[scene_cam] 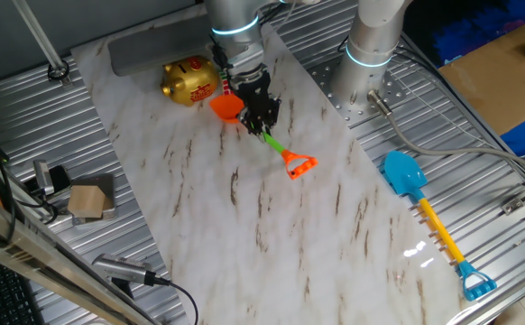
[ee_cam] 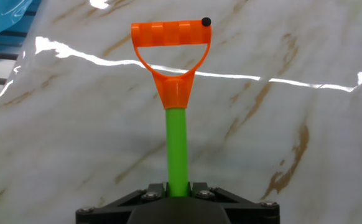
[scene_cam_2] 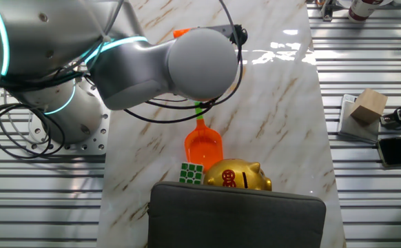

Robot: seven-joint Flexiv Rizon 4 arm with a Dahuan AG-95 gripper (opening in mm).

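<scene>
An orange toy shovel with a green shaft runs up the wrist view, its D-shaped orange handle at the far end. My gripper is shut on the green shaft, with a black finger against each side. In exterior view 1 the gripper is at mid-shaft, the handle pointing towards the lower right. The orange scoop shows below the arm in exterior view 2; there the arm hides the gripper and most of the shaft. Whether the shovel touches the table, I cannot tell.
Near the scoop are a gold piggy bank and a puzzle cube. A grey case stands behind them. A blue shovel with a yellow shaft lies along the table's right edge. The marble tabletop's middle is clear.
</scene>
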